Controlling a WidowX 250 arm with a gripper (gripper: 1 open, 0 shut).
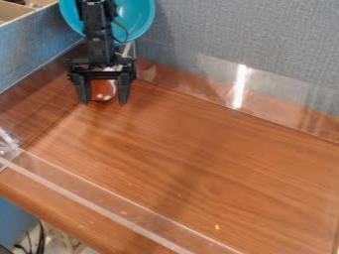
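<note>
My black gripper (103,91) is at the back left of the wooden surface, pointing down, fingers open on either side of a small reddish round object (103,85), partly hidden behind it. A large turquoise bowl or lid (137,18) is upright behind the arm at the top left.
The wooden surface (199,159) is clear across the middle and right. A grey back wall (239,45) and a blue-grey left side (34,64) bound it. A clear plastic item (7,144) sits at the left edge, and cables show at the lower left.
</note>
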